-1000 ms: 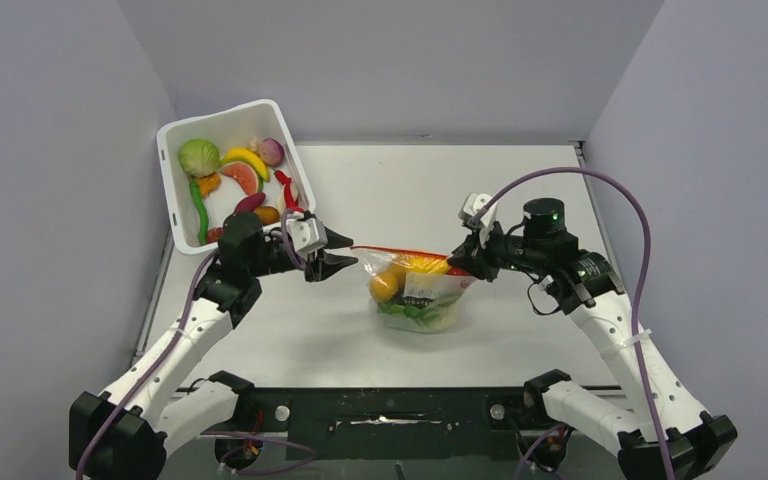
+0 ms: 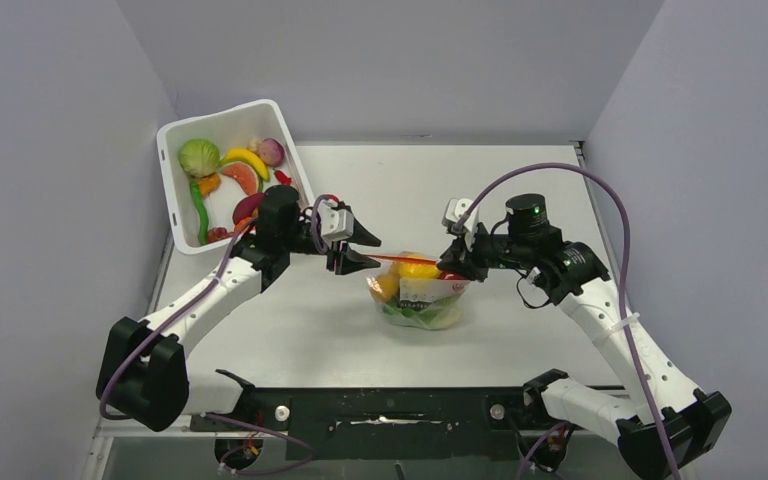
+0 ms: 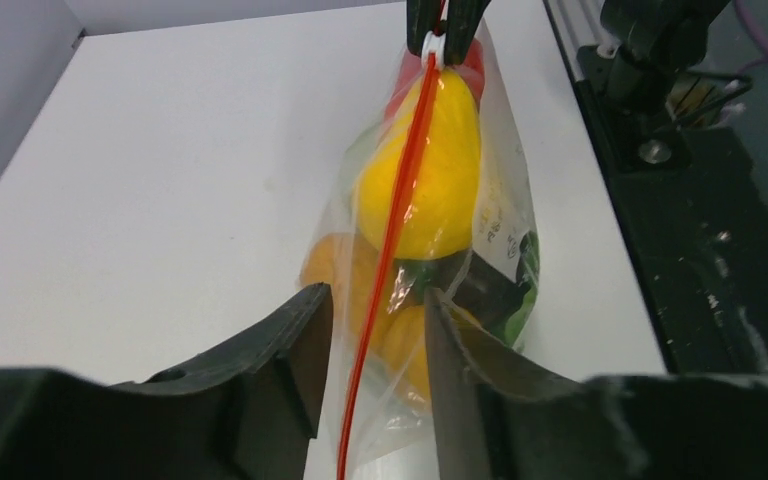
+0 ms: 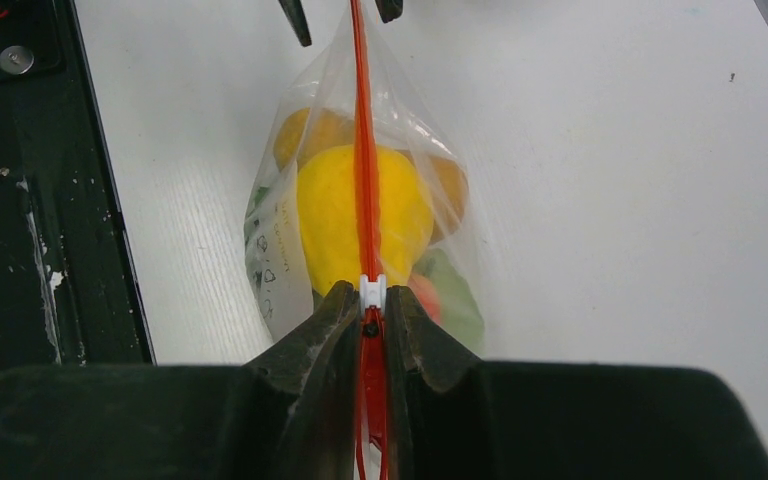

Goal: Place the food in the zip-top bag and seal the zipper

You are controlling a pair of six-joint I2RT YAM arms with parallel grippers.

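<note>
The clear zip top bag (image 2: 415,305) sits mid-table, filled with yellow, orange, red and green food (image 4: 360,210). My right gripper is shut on the bag's red zipper (image 4: 365,200) at its white slider (image 4: 372,290). The zipper stretches leftward to my left gripper, which is open, with the zipper running between its fingers without them visibly pinching it.
A white bin (image 2: 166,180) of more toy food stands at the back left. Bare table (image 2: 430,185) lies behind the bag and in front of it. Grey walls border the sides and back.
My left gripper has moved right, to the bag's zipper end. My right gripper has shifted slightly left with the zipper in it, and the bag has shifted a little.
</note>
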